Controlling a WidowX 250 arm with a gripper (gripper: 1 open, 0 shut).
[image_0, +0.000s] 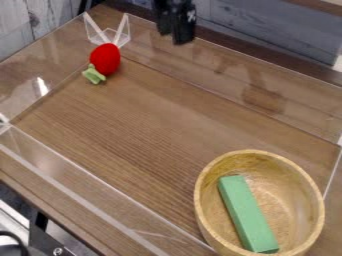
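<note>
My dark gripper hangs at the top edge, centre, above the back of the wooden table; whether it is open or shut is hard to make out. To its lower left lie a red object and a small green piece. At the bottom right sits a pale yellow bowl holding a green block.
A clear plastic-looking item stands just behind the red object. Low walls run along the back and left. The middle of the table is clear.
</note>
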